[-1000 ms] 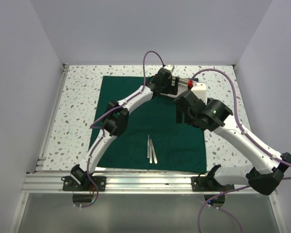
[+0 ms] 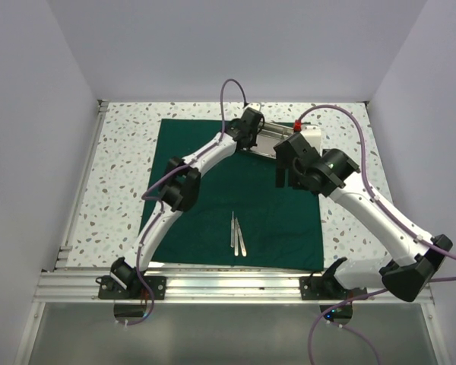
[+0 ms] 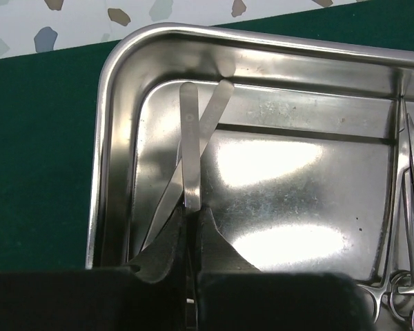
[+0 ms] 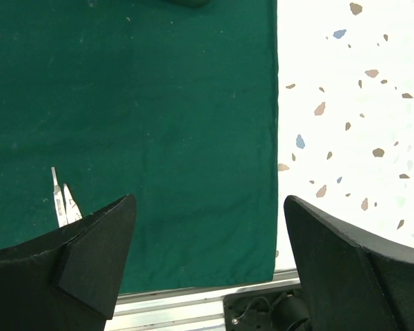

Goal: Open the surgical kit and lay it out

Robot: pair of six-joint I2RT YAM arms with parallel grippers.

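The metal tray [image 3: 297, 41] sits at the back of the green cloth [image 2: 273, 220]. Inside its left end, my left gripper is shut on a flat, tweezer-like steel instrument [image 3: 190, 138]. A second flat instrument [image 3: 219, 103] slants behind the held one, crossing it. Several ring-handled tools [image 3: 403, 186] lie toward the tray's right in the left wrist view. On the cloth's front half, several slim instruments [image 2: 236, 236] rest side by side. My right gripper is open above the cloth's right side, nothing between its fingers.
Speckled tabletop [image 4: 359, 131] borders the cloth. My right arm [image 2: 380, 205] reaches over the right edge and hides part of the tray's right end in the top view. The cloth's middle and left are largely bare.
My left gripper has shifted slightly left over the tray, revealing more of the tray's interior. The right gripper has moved only a little. The instruments on the cloth stay put.
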